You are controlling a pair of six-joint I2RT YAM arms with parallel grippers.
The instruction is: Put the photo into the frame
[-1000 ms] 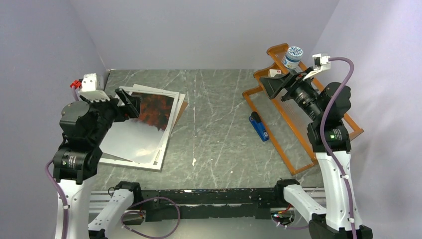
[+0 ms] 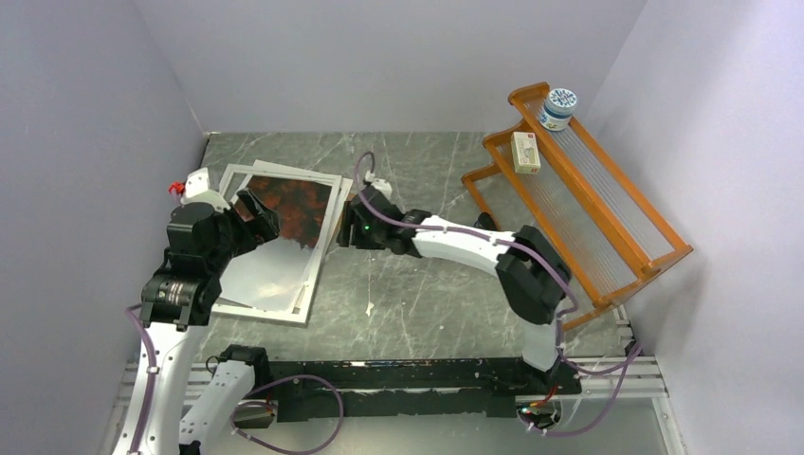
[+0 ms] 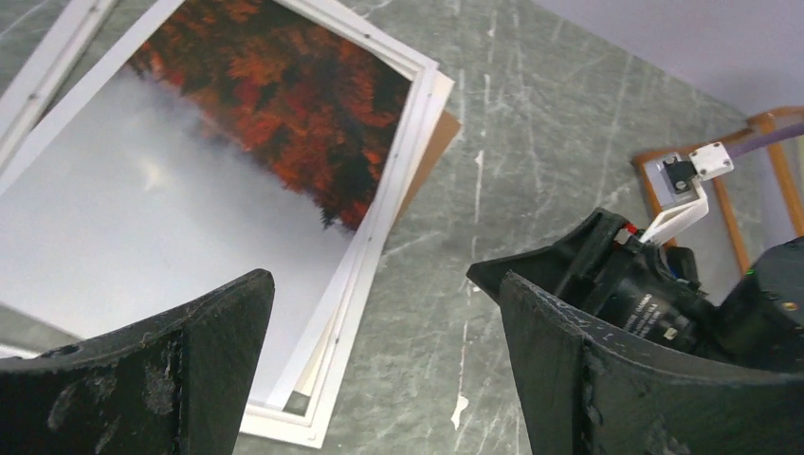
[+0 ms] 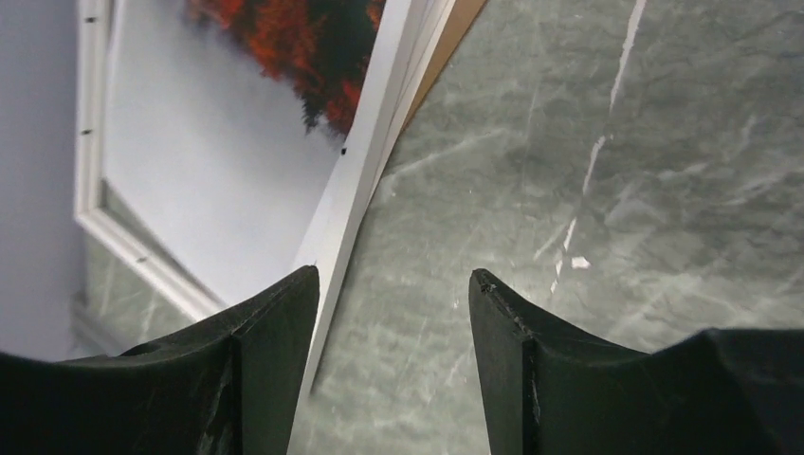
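The white frame (image 2: 303, 294) lies flat and slanted at the table's left. Within its outline shows the photo (image 2: 286, 210), with red-orange foliage at its upper right and a pale lower part. I cannot tell how the photo's edges sit against the frame. In the top view my left gripper (image 2: 261, 216) hangs over the photo, open and empty. My right gripper (image 2: 347, 228) is just right of the frame's right side, its fingers apart with nothing between them. In the right wrist view, the left finger (image 4: 280, 332) overlaps the frame's edge.
A brown board (image 3: 431, 161) pokes out from under the frame's right side. At the right stands a wooden rack (image 2: 607, 223) with a jar (image 2: 557, 109) and a small box (image 2: 525, 153). The table's middle (image 2: 417, 303) is clear.
My right arm has swung far left from beside the rack to the frame's right side. The left gripper has shifted slightly right over the photo. The blue tool near the rack is now mostly covered.
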